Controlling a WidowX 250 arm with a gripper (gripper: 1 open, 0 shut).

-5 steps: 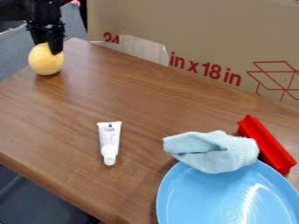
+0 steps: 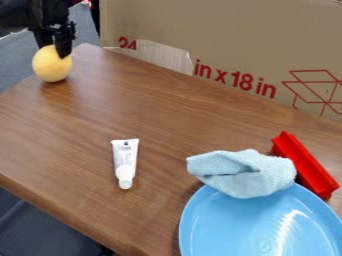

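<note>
My black gripper [image 2: 54, 38] is at the top left edge, over a pale yellow round object [image 2: 52, 66] on the far left of the wooden table [image 2: 154, 120]. Its fingers reach down to the top of that object; I cannot tell whether they grip it. A white tube [image 2: 126, 160] lies upright in the frame at the centre left. A light blue cloth [image 2: 241, 172] rests by the rim of a blue plate [image 2: 227, 240], with a red holder [image 2: 303, 163] behind it at the right.
A large cardboard box [image 2: 227, 40] stands along the back of the table. The middle of the table is clear. The table's left edge drops to a dark area.
My gripper has shifted very slightly at the yellow object's top, and the yellow object has also shifted slightly, towards the back; everything else looks the same.
</note>
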